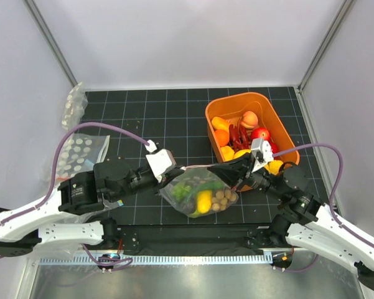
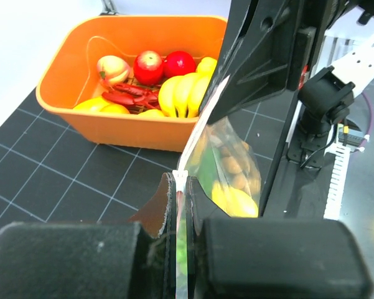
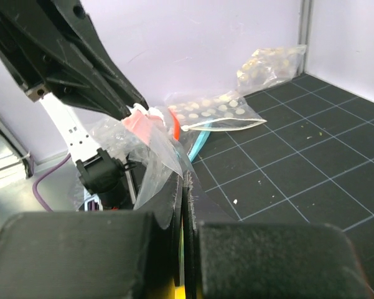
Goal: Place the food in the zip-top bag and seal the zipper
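The clear zip top bag [image 1: 199,198] hangs between my two grippers, with green pieces, a yellow piece [image 1: 204,201] and several brown round pieces inside. Its pink top strip [image 2: 202,118] stretches nearly straight from one gripper to the other. My left gripper is shut on one end of that strip, visible between its fingers. At the other side, my right gripper is shut, with the thin film of the bag [image 3: 165,156] running into its fingertips. Whether the zipper is sealed along its length cannot be made out.
An orange bin [image 1: 283,118] of fruit and vegetables stands behind the right gripper. More clear bags [image 1: 81,152] lie along the left wall. The dark tiled mat [image 1: 165,121] is free at the back middle.
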